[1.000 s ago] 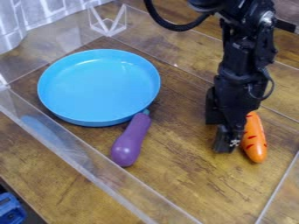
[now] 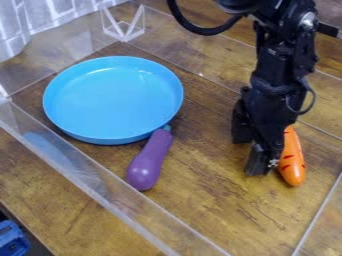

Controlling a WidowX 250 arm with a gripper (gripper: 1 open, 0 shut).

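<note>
My black gripper [image 2: 273,150] is lowered to the table at the right of the camera view, beside an orange carrot [image 2: 291,165] that lies along its right side, partly behind it. Whether the fingers are open or shut on the carrot cannot be told; the dark parts overlap. A blue plate [image 2: 112,95] lies at the left, and a purple eggplant [image 2: 148,163] lies below it.
The wooden table [image 2: 181,210] is clear at the front middle and behind the plate. A transparent edge runs along the left and front left. A small blue object [image 2: 11,240] sits in the bottom left corner.
</note>
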